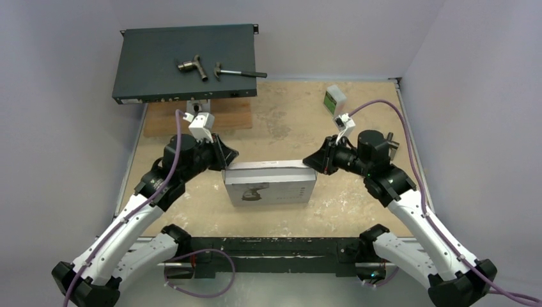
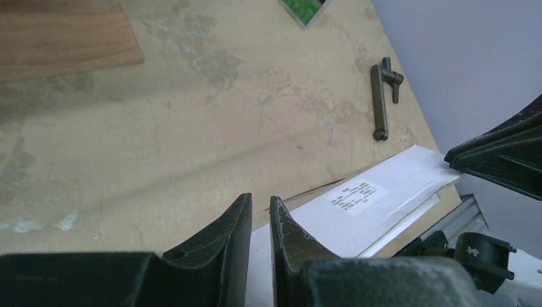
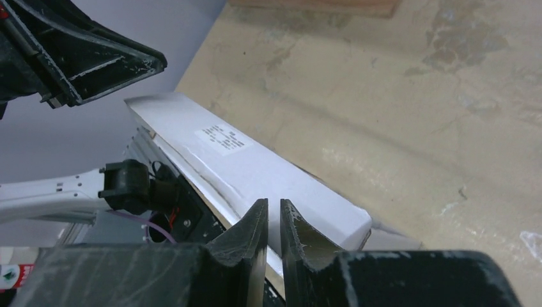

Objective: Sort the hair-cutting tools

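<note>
A white carton (image 1: 268, 192) with a dark tool pictured on its front stands at the middle of the table. Its labelled white top flap (image 2: 390, 185) shows in both wrist views. At the carton's upper left corner, my left gripper (image 1: 229, 164) is shut with a sliver of white between its fingers, apparently the flap. My right gripper (image 1: 312, 167) is likewise shut at the upper right corner, with white showing in the narrow gap of its fingertips. What lies inside the carton is hidden. No loose hair cutting tool can be made out.
A dark rack unit (image 1: 185, 51) at the back left bears a hammer (image 1: 240, 73) and a drill-shaped tool (image 1: 195, 66). A wooden board (image 1: 233, 115) lies below it. A small green-and-white box (image 1: 335, 100) and a dark handle (image 2: 379, 105) are toward the right. The back middle is bare.
</note>
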